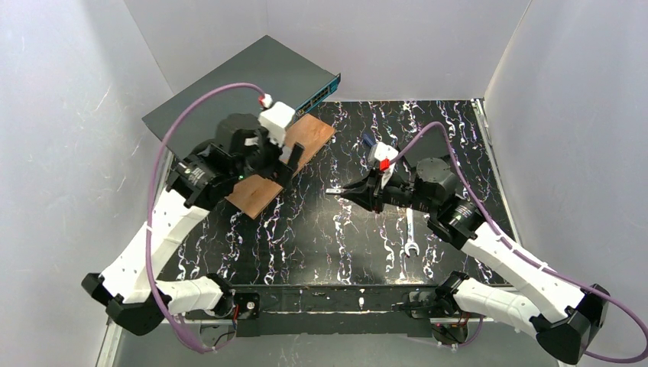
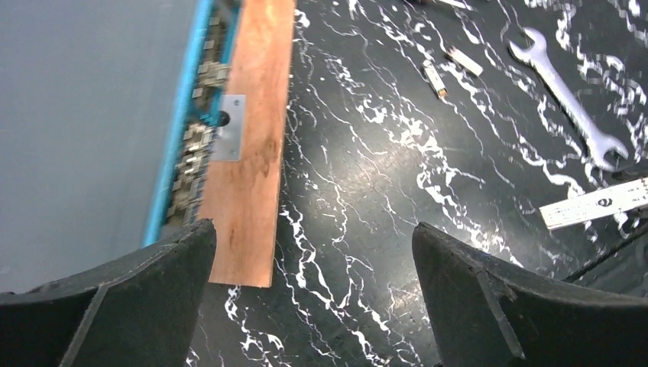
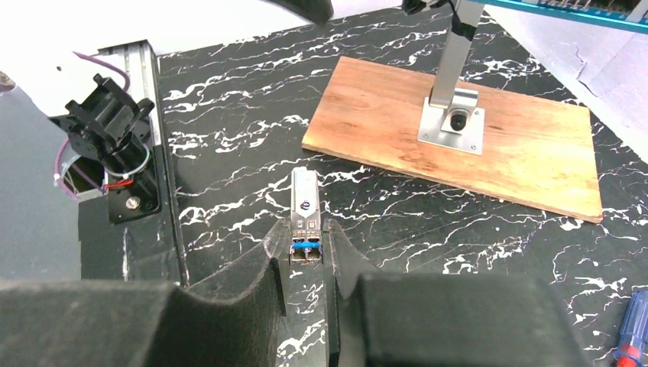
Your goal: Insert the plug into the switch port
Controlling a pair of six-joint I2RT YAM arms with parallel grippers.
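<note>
My right gripper is shut on the plug, a silver module with a blue latch, pointing forward from its fingertips; it also shows at the right edge of the left wrist view as a silver strip. My left gripper is open with nothing between its fingers, high by the switch, whose port strip along the blue-edged front is blurred in the left wrist view.
A wooden board with a metal bracket sits under the switch. On the marble surface lie a wrench, small modules and a screwdriver. The middle front of the surface is clear.
</note>
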